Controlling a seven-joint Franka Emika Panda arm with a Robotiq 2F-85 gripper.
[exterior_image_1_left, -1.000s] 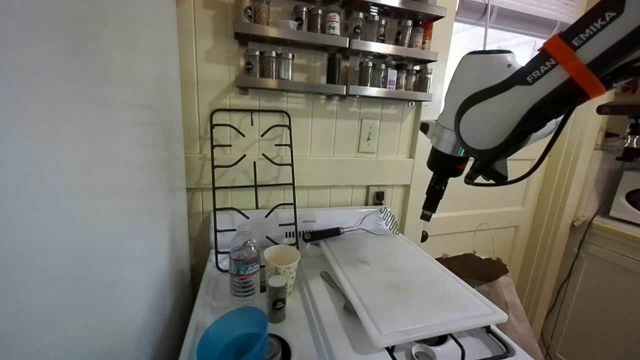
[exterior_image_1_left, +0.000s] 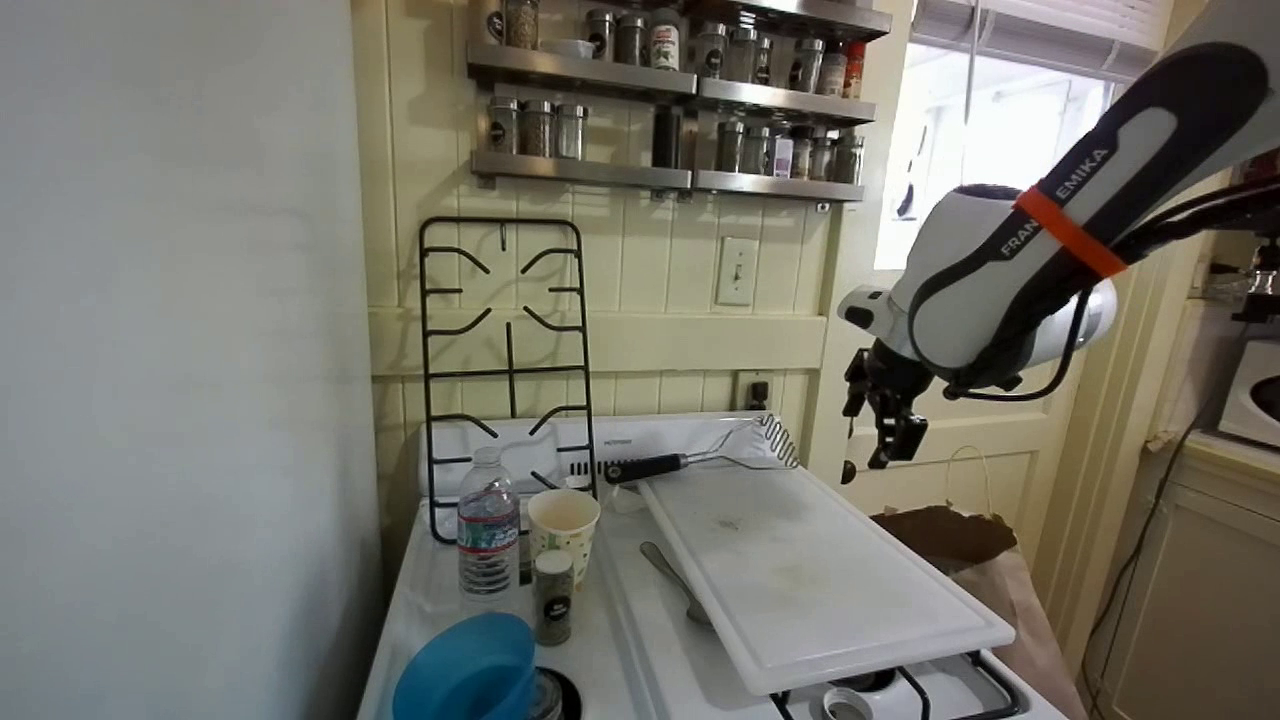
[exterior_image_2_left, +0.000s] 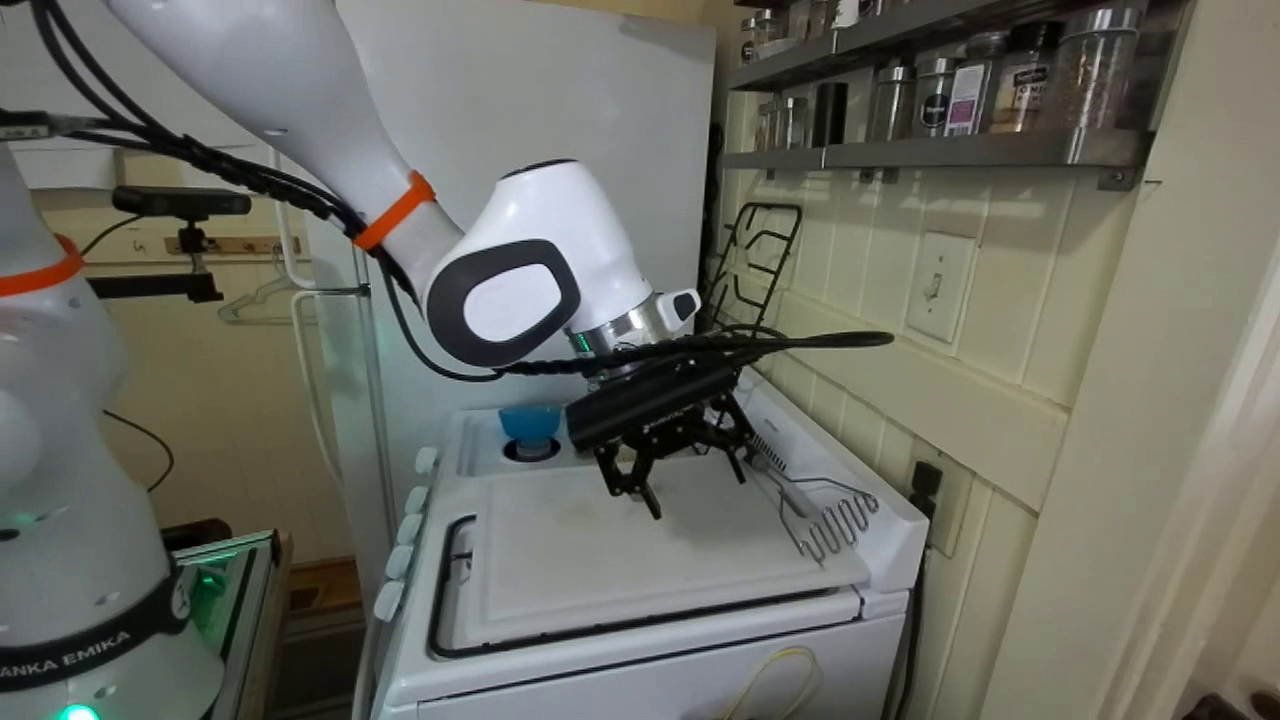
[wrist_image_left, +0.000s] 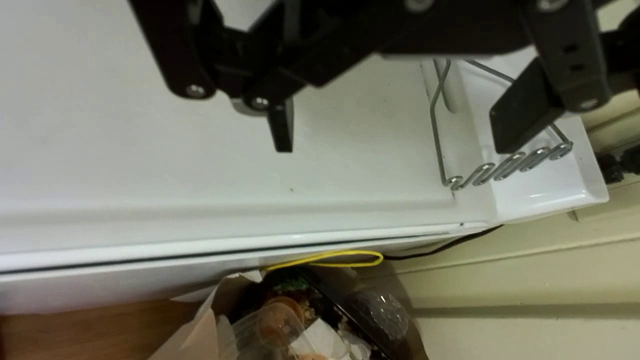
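My gripper stands open and empty in the wrist view, its two black fingers (wrist_image_left: 280, 126) wide apart. It hangs in the air above the right end of the stove, as exterior view 1 shows. Below it lies the white cutting board (exterior_image_1_left: 816, 564). A masher (exterior_image_1_left: 648, 468) with a black handle and a wavy wire head (wrist_image_left: 510, 168) rests at the board's back edge; in the wrist view the right finger overlaps its wire, with clear height between them.
A blue bowl (exterior_image_1_left: 468, 672), water bottle (exterior_image_1_left: 488, 528), paper cup (exterior_image_1_left: 564, 516), spice jar (exterior_image_1_left: 553, 596) and spoon (exterior_image_1_left: 678, 582) are left of the board. An upright burner grate (exterior_image_1_left: 507, 374) leans on the wall. A paper bag (exterior_image_1_left: 996, 576) stands beside the stove.
The arm has lowered a little, and the gripper has turned about its wrist, so both fingers now show in exterior view 1. The objects on the stove have not moved.
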